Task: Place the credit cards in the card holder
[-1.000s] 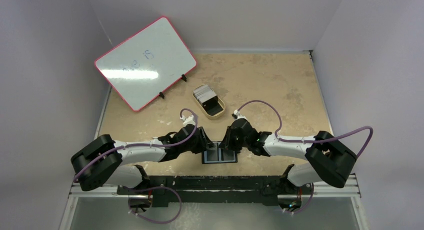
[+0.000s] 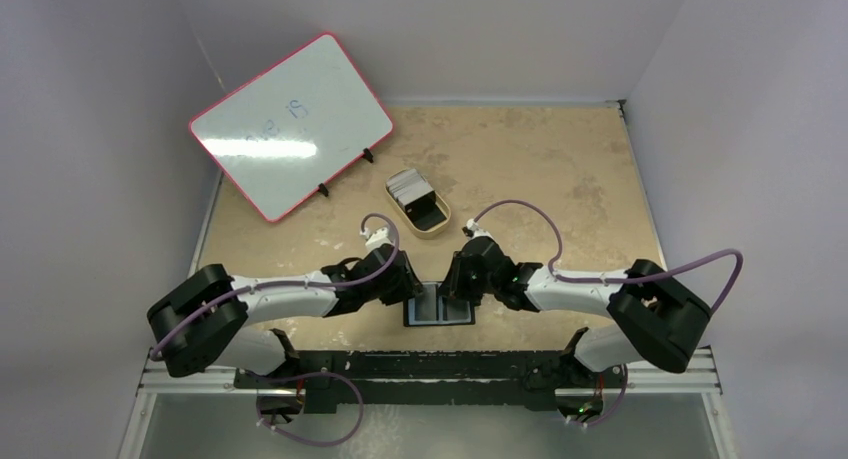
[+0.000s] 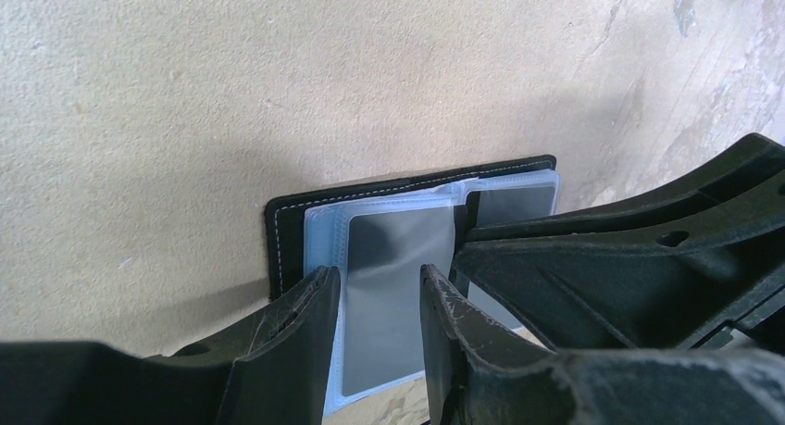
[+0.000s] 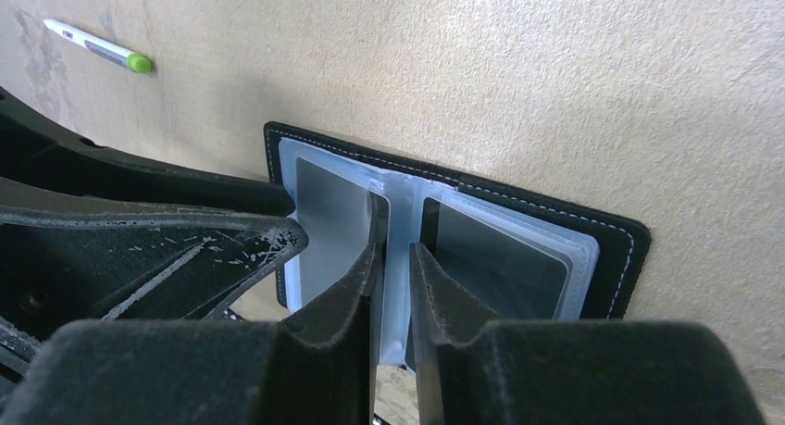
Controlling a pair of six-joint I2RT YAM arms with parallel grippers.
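The open card holder (image 2: 424,316) lies flat at the front centre, black with clear blue-edged pockets (image 3: 384,314) holding dark inserts or cards. My left gripper hovers over its left pocket, fingers apart at the pocket's edge and face, nothing seen held. My right gripper is on the middle strip, fingers slightly apart over the blue pocket edge; whether it pinches that is unclear. Behind them a tan box (image 2: 441,221) holds several white cards (image 2: 408,187) upright at one end.
A whiteboard (image 2: 290,119) on clips stands at the back left. A green-tipped pen (image 4: 97,45) shows on the table in the right wrist view. The back right of the table (image 2: 550,159) is clear. Walls enclose the area.
My left arm has shifted very slightly over the holder. The right arm, box and holder look unchanged.
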